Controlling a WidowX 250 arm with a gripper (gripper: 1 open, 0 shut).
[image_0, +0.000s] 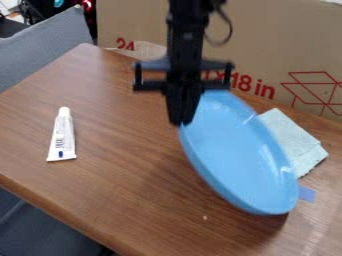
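Note:
My black gripper (182, 100) is at the upper middle, blurred, its tip at the upper left rim of a blue oval plate (238, 158); it looks shut, and whether the rim is between its fingers is unclear. The plate is tilted, reaching toward the lower right. A pale folded cloth (298, 140) lies behind the plate, partly hidden by it. A white tube (62, 135) lies on the table at the left.
The wooden table (107, 190) has clear room at the left and front. A cardboard box (294, 50) stands along the back. Blue tape (307, 194) is at the right, and the table's front edge runs diagonally at lower left.

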